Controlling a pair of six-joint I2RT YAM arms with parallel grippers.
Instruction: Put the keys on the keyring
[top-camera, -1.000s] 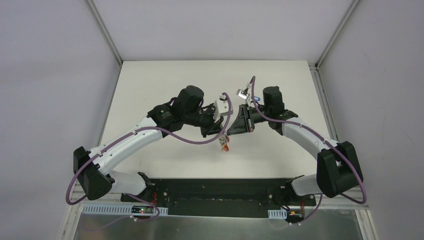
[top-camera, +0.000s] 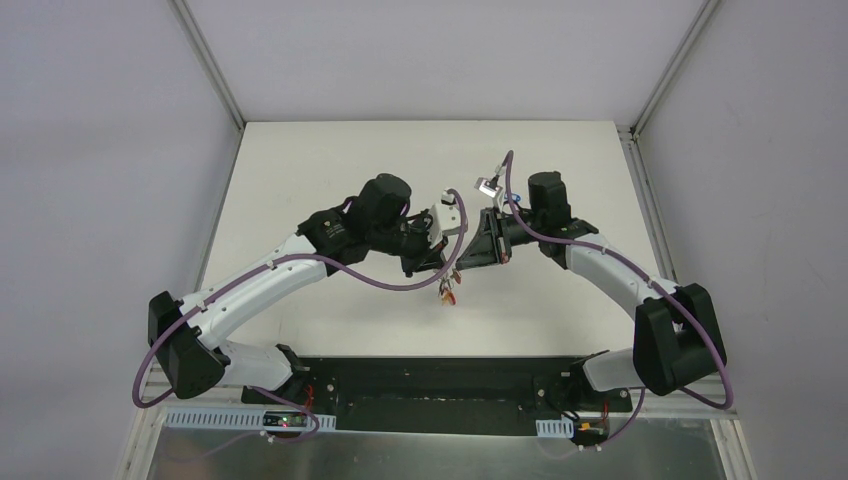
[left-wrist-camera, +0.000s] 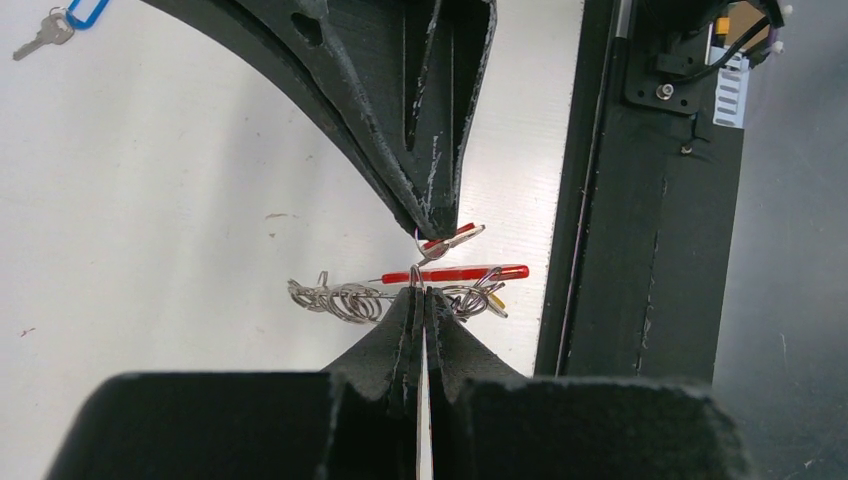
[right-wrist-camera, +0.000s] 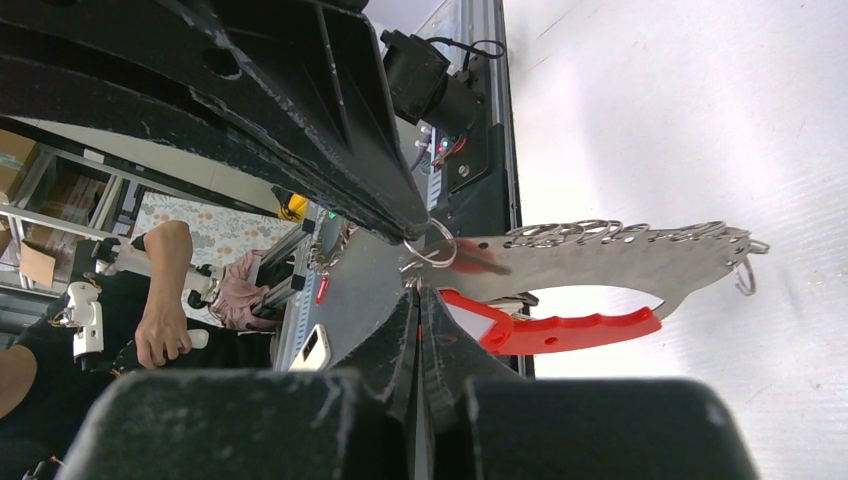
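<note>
My left gripper is shut at a thin metal loop, which also shows at its tip (right-wrist-camera: 405, 232) in the right wrist view. My right gripper is shut beside a flat metal plate (right-wrist-camera: 590, 265) carrying several rings (right-wrist-camera: 570, 230); whether it grips the plate's edge is unclear. A red-handled tool (right-wrist-camera: 580, 330) is below the plate. The two grippers meet closely above the table's middle, as the top view (top-camera: 448, 270) shows. A key (left-wrist-camera: 40, 38) with a blue tag (left-wrist-camera: 88, 10) lies on the table in the left wrist view.
The white table (top-camera: 320, 160) is clear around the arms. Its dark front edge (top-camera: 440, 385) lies below the grippers in the top view, and walls stand on both sides.
</note>
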